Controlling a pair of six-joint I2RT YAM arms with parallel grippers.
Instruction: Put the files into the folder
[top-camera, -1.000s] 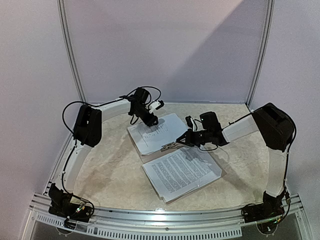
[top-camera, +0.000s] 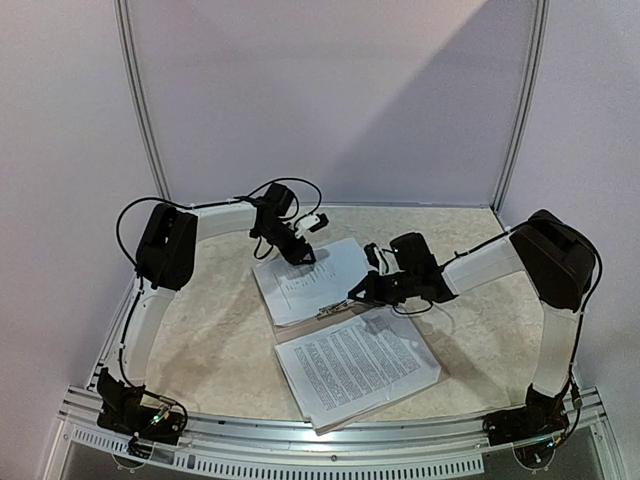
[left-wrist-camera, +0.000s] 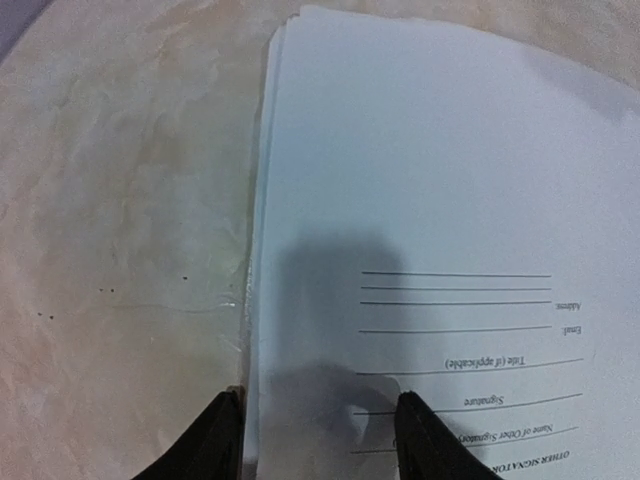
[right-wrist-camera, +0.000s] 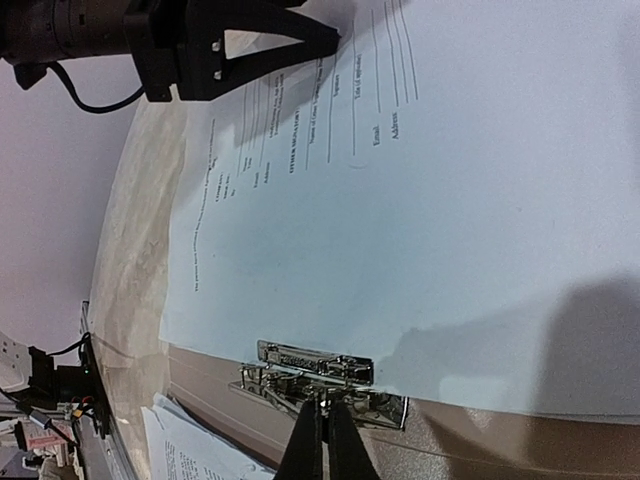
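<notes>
The brown folder (right-wrist-camera: 480, 433) lies open, its metal clip (right-wrist-camera: 315, 365) along the spine. White sheets (top-camera: 300, 285) rest on its far half, their inner edge at the clip. A printed stack (top-camera: 360, 365) covers the near half. My left gripper is part open over the far sheets (left-wrist-camera: 430, 130); one finger is at their outer edge, the other over the paper. Whether any paper is between its fingers is unclear. At the clip, my right gripper is shut, tips against the metal; whether they pinch part of it is hard to see.
Bare table (top-camera: 220, 340) surrounds the folder, widest on the left and right. The near corner of the printed stack comes close to the metal rail (top-camera: 330, 432) at the front. Walls enclose the back and sides.
The folder, clip and both sets of papers have shifted toward the front, slightly to the left. Both grippers have moved a little the same way.
</notes>
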